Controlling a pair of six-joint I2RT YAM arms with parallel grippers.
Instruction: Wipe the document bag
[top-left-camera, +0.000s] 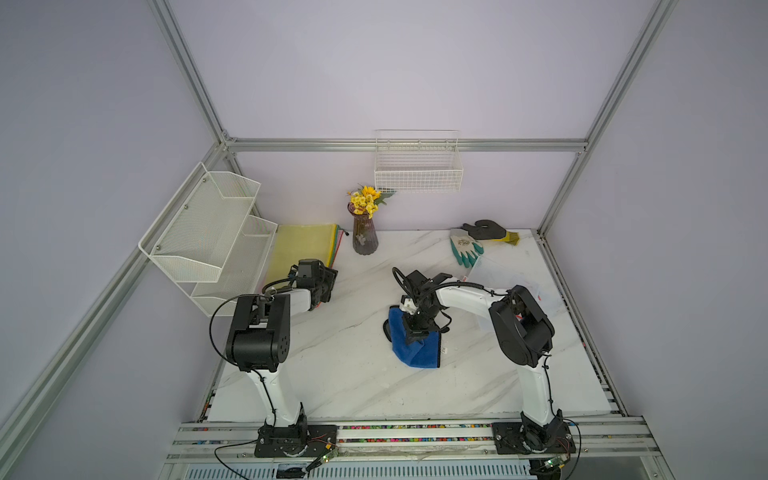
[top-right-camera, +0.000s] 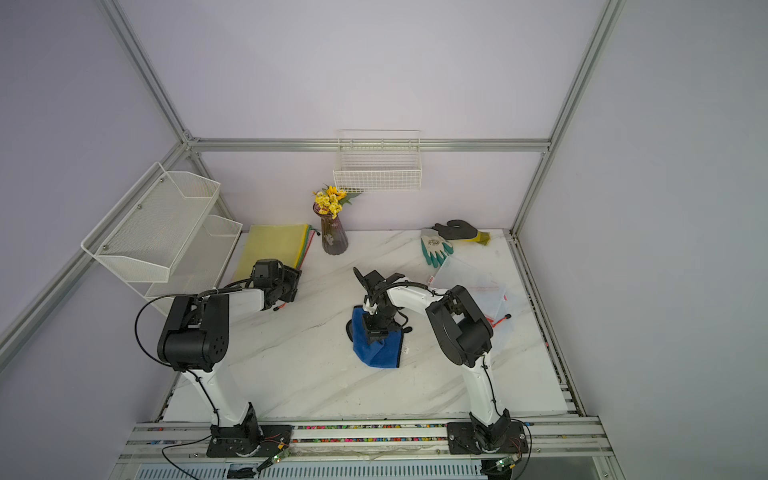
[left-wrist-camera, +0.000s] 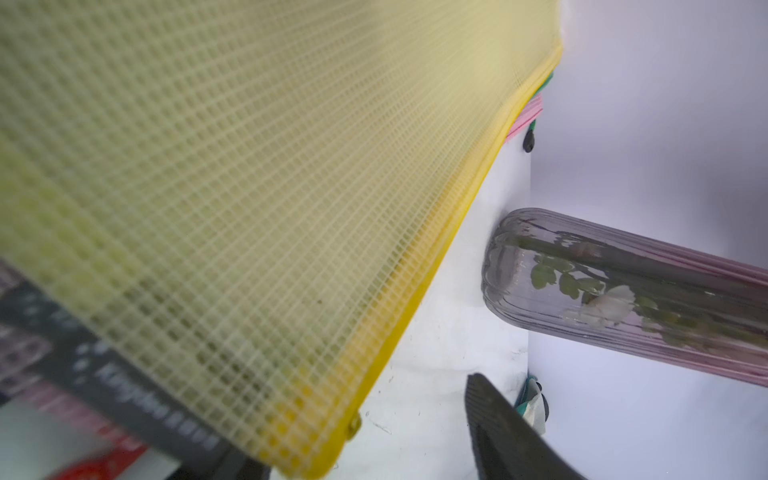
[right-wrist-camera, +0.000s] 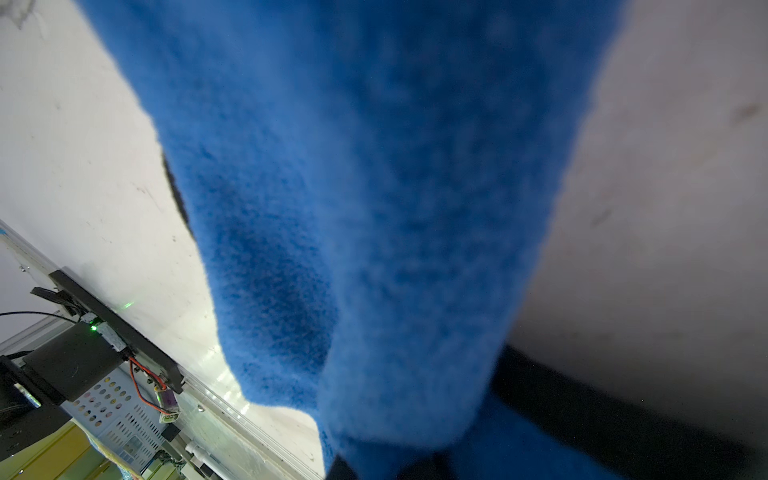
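Observation:
A yellow document bag (top-left-camera: 300, 248) lies on top of a stack at the back left; its mesh and near corner (left-wrist-camera: 308, 452) fill much of the left wrist view. At that corner my left gripper stands with its fingers apart, one by the corner and the other finger (left-wrist-camera: 512, 440) clear of the bag. My right gripper is shut on a bunched part of the blue cloth (top-left-camera: 420, 352), which hangs over or rests on the mid-table; I cannot tell which. A clear bag (top-right-camera: 472, 280) lies at the right, partly behind the right arm.
A vase of yellow flowers (top-left-camera: 365, 232) stands just right of the stack. White mesh shelves (top-left-camera: 200, 232) flank it on the left. Work gloves (top-left-camera: 465, 248) lie at the back right. The front of the table is bare.

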